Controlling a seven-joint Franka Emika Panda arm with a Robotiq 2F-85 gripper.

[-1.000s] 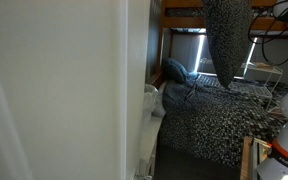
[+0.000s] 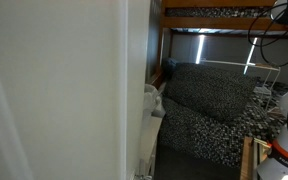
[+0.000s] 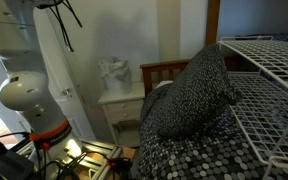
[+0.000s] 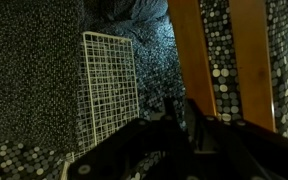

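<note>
A large dark speckled pillow (image 2: 206,88) shows at the back of the bed in exterior view 1. Exterior view 2 shows the pillow (image 3: 189,95) slanting, one end raised; whether it rests wholly on the bed (image 3: 199,155) is unclear. Dark fabric (image 4: 34,75) fills the left of the wrist view. My gripper is a dark shape low in the wrist view, above the bed area. Too little light falls on its fingers to show how they stand or whether anything is between them. Neither exterior view shows the gripper.
A white wire rack (image 3: 259,110) stands beside the bed, also seen as a white grid (image 4: 111,85) from the wrist. Wooden rails (image 4: 192,60) cross the wrist view. A white cabinet (image 3: 122,108) stands by the wall. Pale panelling covers the left of exterior view 1.
The pillow hung high at the upper right a second ago and swung slightly left and widened. Now it is lower, at the back of the bed, hiding the blue cushion there.
</note>
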